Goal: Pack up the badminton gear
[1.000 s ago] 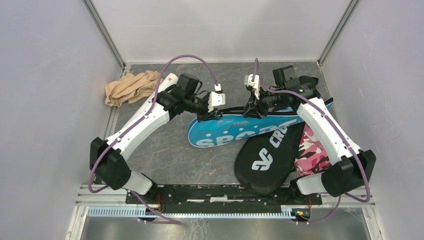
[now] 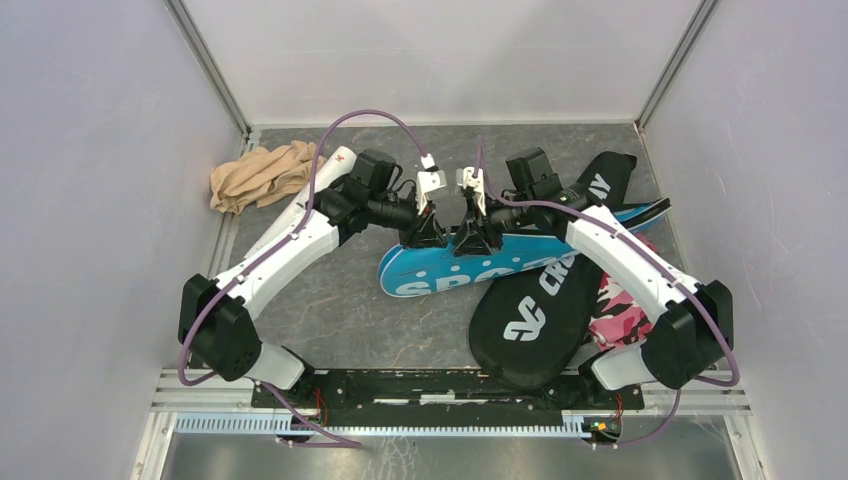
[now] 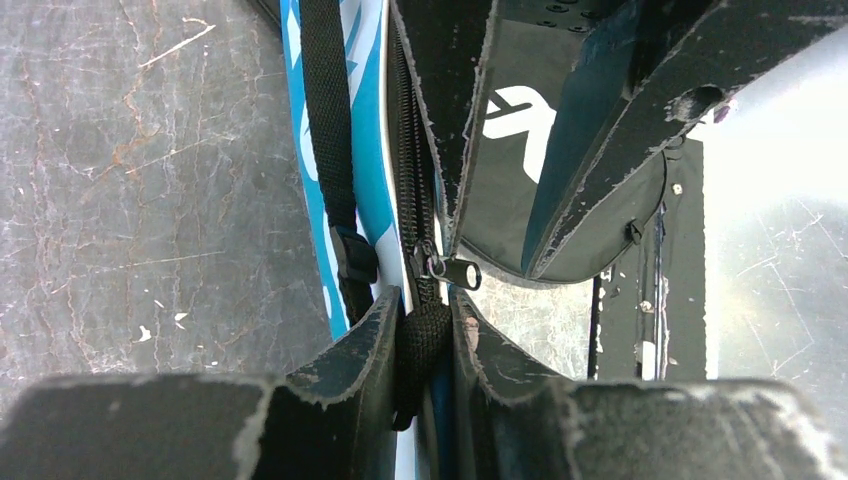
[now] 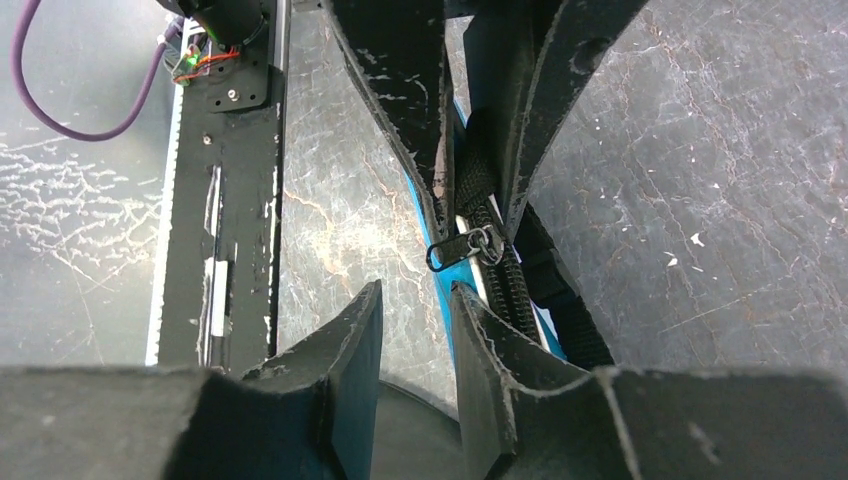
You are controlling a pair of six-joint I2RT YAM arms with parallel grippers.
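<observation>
A long blue bag (image 2: 440, 272) with white lettering lies across the middle, its black zipper (image 3: 410, 150) along the upper edge. My left gripper is shut on a black fabric tab (image 3: 424, 345) at the zipper's end. Close above that grip sits the small zipper pull (image 3: 457, 270), sticking out to one side. My right gripper faces the left one, partly open, its fingers (image 4: 482, 365) apart with nothing between them. The zipper pull (image 4: 455, 248) shows just beyond its fingertips, in front of my left gripper's fingers.
A black racket cover (image 2: 528, 325) with white lettering lies partly under the blue bag. Pink camouflage fabric (image 2: 622, 312) is at the right, and a crumpled tan cloth (image 2: 265, 176) at the far left. Bare grey table (image 2: 350, 320) shows left of the cover. Both grippers are very close together.
My right gripper has travelled left along the bag's top edge, from well apart to close beside the left gripper. The left arm stays almost in place, and the bag has barely shifted.
</observation>
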